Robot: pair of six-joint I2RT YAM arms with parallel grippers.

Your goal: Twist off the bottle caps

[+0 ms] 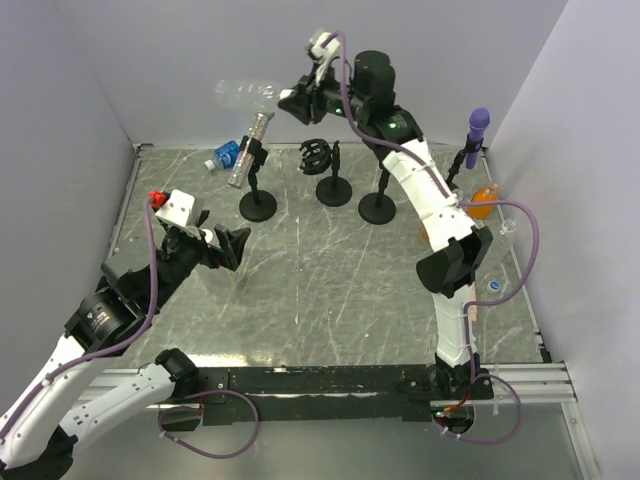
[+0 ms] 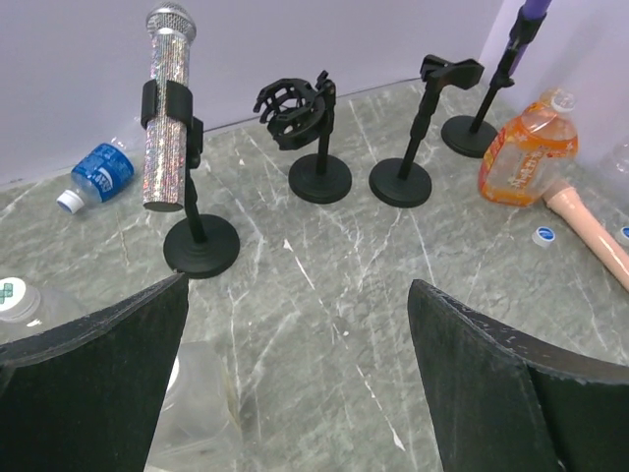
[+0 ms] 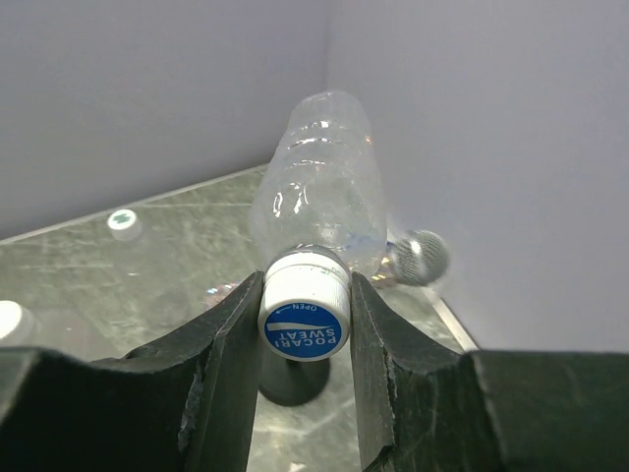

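Observation:
High above the back of the table, my right gripper [image 1: 297,101] is shut on the white-capped neck end of a clear bottle [image 1: 248,95]. In the right wrist view its white cap [image 3: 305,307], with a blue top, sits between the fingers, and the clear body [image 3: 324,177] points away. My left gripper stands open over the left of the table, empty. Close to its left finger in the left wrist view are a clear bottle with a white cap [image 2: 201,408] and another capped bottle [image 2: 34,307], both partly hidden.
A silver microphone on a stand [image 2: 167,108] and other black stands [image 2: 319,177] line the back. A blue-labelled bottle [image 2: 103,173] lies behind left. An orange bottle [image 2: 531,147] and a loose cap [image 2: 543,236] are at right. The table's middle is clear.

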